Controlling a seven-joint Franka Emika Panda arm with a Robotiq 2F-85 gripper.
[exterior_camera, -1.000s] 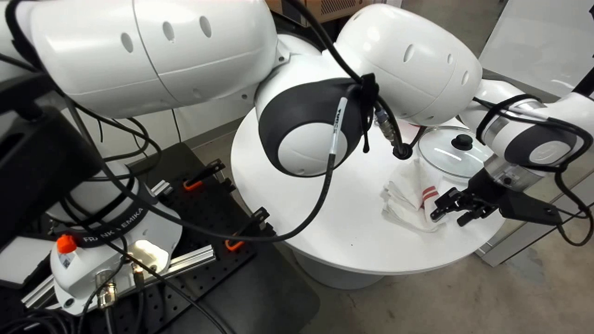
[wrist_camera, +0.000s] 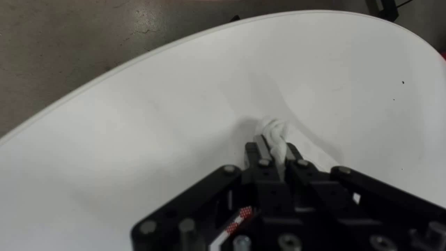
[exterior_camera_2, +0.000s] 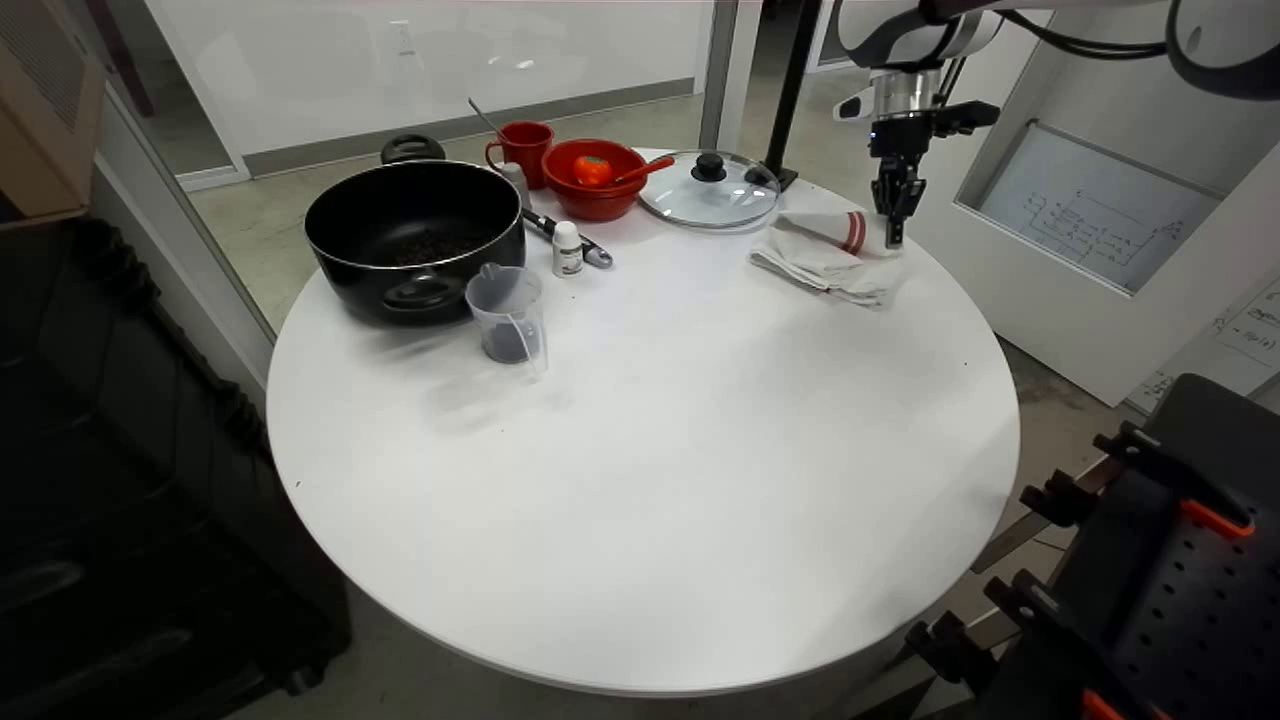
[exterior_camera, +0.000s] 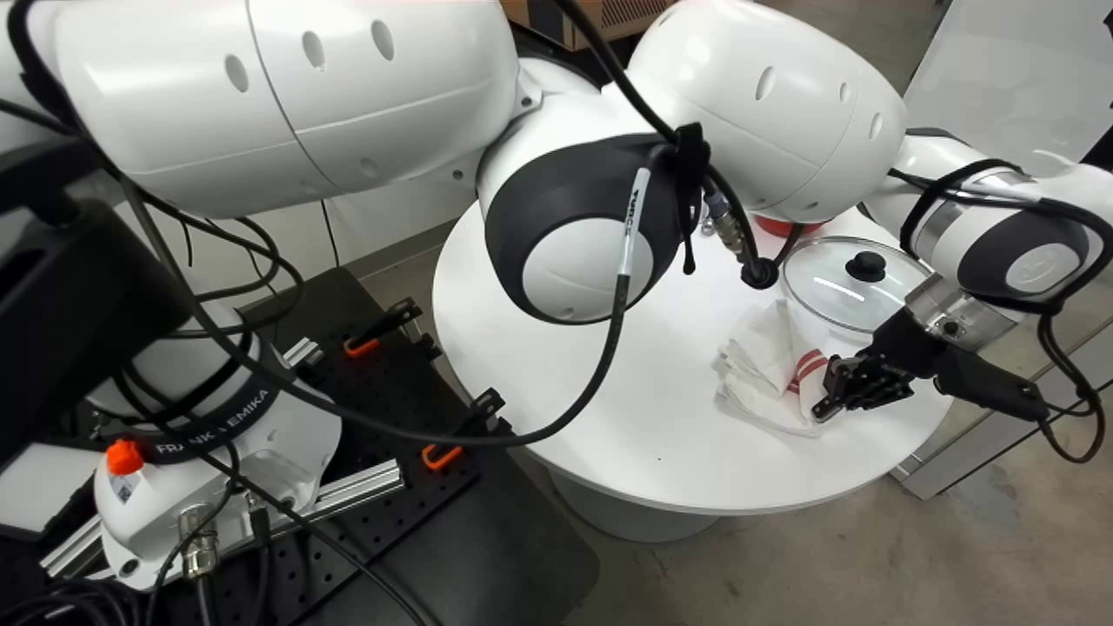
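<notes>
A white cloth with red stripes [exterior_camera_2: 806, 258] lies loosely folded near the far right edge of the round table. My gripper [exterior_camera_2: 895, 236] points down at the cloth's outer end. In the wrist view the gripper is shut on a bunched bit of white cloth [wrist_camera: 271, 127], which pokes out past the fingertips. From the other side, the gripper [exterior_camera: 824, 407] covers part of the striped cloth [exterior_camera: 767, 365].
Beside the cloth lies a glass lid [exterior_camera_2: 710, 192]. Farther left stand a red bowl [exterior_camera_2: 576, 198], a red mug [exterior_camera_2: 524, 146], a white bottle [exterior_camera_2: 567, 250], a clear measuring cup [exterior_camera_2: 505, 314] and a black pot [exterior_camera_2: 360, 258]. The table's [exterior_camera_2: 672, 480] middle and front are clear.
A second ago the fingers stood apart beside the cloth; now they are closed on its edge. The cloth's striped part has been drawn up slightly near the gripper.
</notes>
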